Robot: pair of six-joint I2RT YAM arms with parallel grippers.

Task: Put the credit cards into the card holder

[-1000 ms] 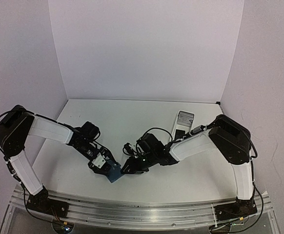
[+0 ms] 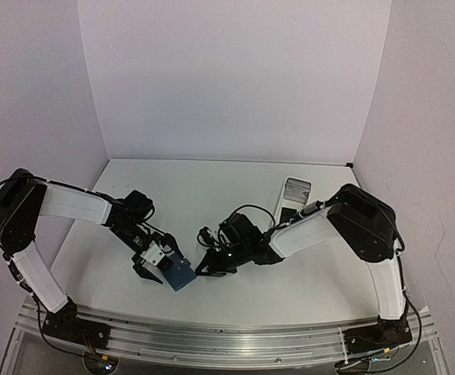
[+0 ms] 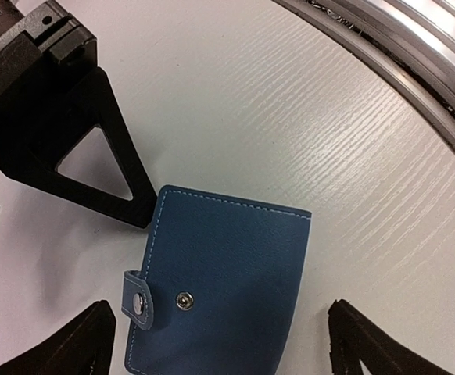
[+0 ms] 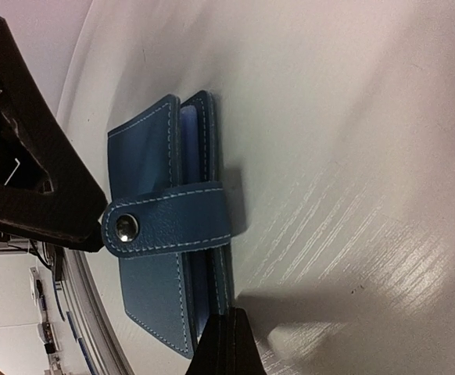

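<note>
The blue card holder (image 2: 179,273) lies on the table, toward the front and left of centre. In the left wrist view, the strap (image 3: 137,300) stands at its side edge, and the bare stud (image 3: 184,301) on the cover is uncovered. My left gripper (image 2: 159,259) is open above the holder, its fingers (image 3: 79,348) on either side of it, apart from it. Opposite, my right gripper is shut, tips close against the holder's edge, with nothing visible between them. A clear sleeve (image 4: 190,144) shows inside the holder's opening. Cards are not clearly visible.
A white tray (image 2: 302,181) with a greyish item and a dark one in it stands at the back right, partly behind my right arm. A metal rail (image 2: 235,340) runs along the front edge. The back left of the table is clear.
The left gripper's fingers have spread apart around the holder, and its arm has shifted slightly left. The right gripper has barely moved. The holder stays in nearly the same place.
</note>
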